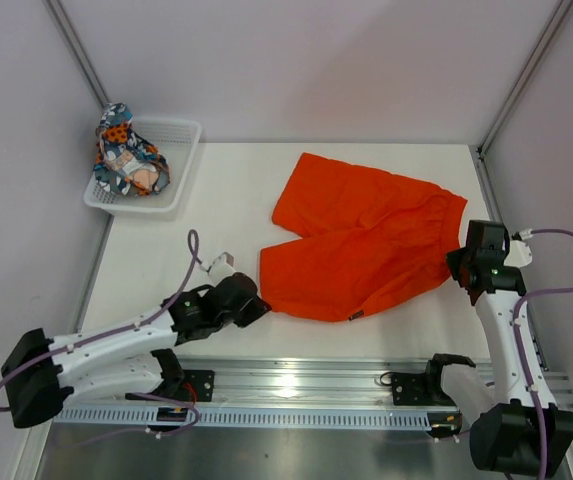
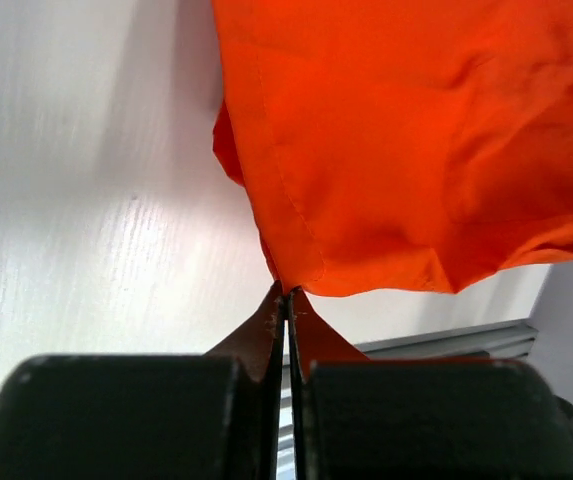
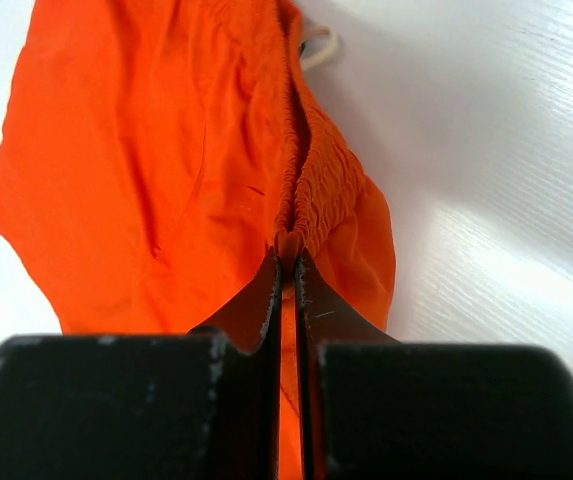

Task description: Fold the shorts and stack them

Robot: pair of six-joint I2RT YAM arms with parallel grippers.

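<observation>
Orange shorts (image 1: 356, 260) lie spread on the white table (image 1: 166, 280), one leg toward the back, the other toward the front. My left gripper (image 1: 262, 310) is shut on the front-left corner of the shorts, seen between the fingertips in the left wrist view (image 2: 284, 292). My right gripper (image 1: 454, 260) is shut on the waistband at the right side; in the right wrist view (image 3: 288, 258) the ribbed band bunches at the fingertips, with a pale drawstring (image 3: 316, 50) beyond.
A white basket (image 1: 171, 150) at the back left holds patterned blue-and-orange cloth (image 1: 126, 155). The table is clear to the left of the shorts. Metal rails border the front edge.
</observation>
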